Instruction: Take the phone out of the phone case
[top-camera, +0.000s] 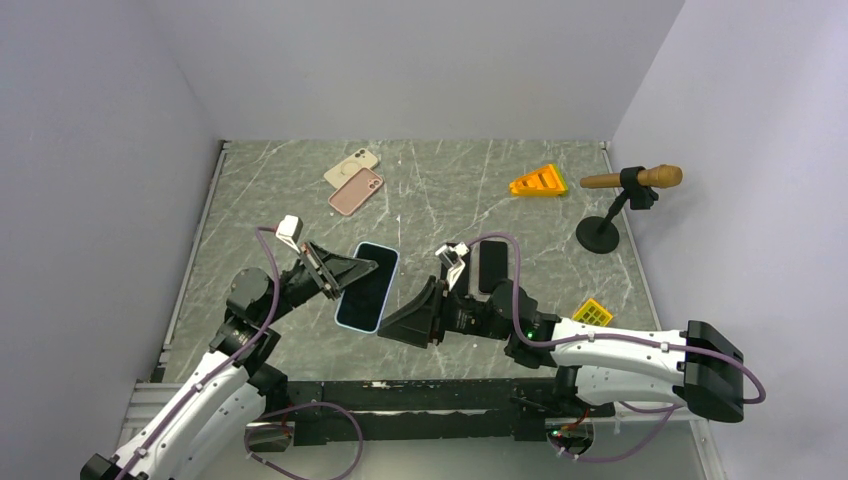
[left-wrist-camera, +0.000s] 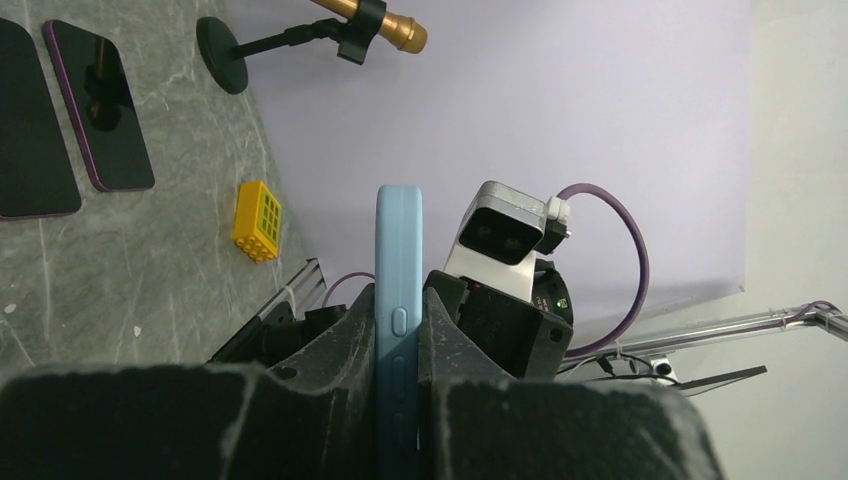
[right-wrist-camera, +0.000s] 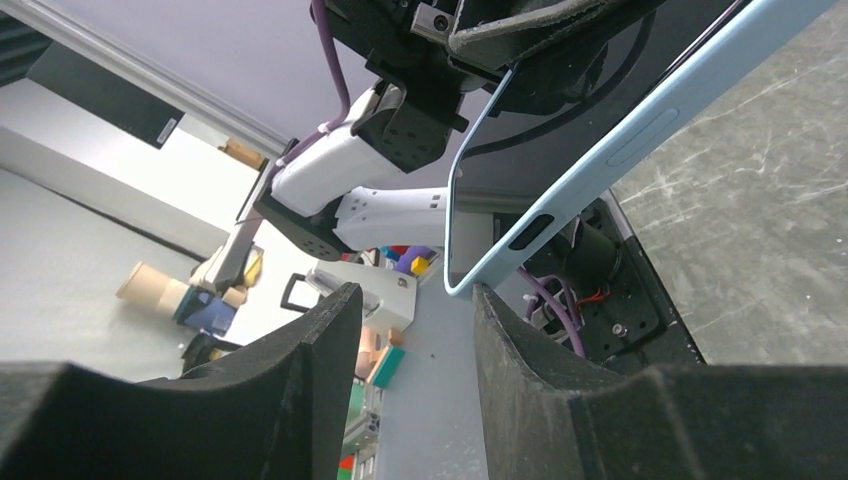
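Observation:
A dark-screened phone (top-camera: 367, 290) sits inside a light blue case (left-wrist-camera: 399, 260), held up off the table. My left gripper (top-camera: 371, 266) is shut on the cased phone; in the left wrist view its fingers press on both faces, with the case's buttoned edge between them. Close to the case's lower corner stands my right gripper, its fingers parted. In the right wrist view that corner of the blue rim (right-wrist-camera: 560, 215) shows just by the right-hand fingertip (right-wrist-camera: 487, 305); whether they touch I cannot tell.
Two empty-looking cases, a cream one (top-camera: 346, 166) and a pink one (top-camera: 356, 191), lie at the back left. Dark phones (top-camera: 493, 265) rest behind the right arm. An orange object (top-camera: 539, 181), a yellow block (top-camera: 593, 313) and a microphone stand (top-camera: 598, 234) are to the right.

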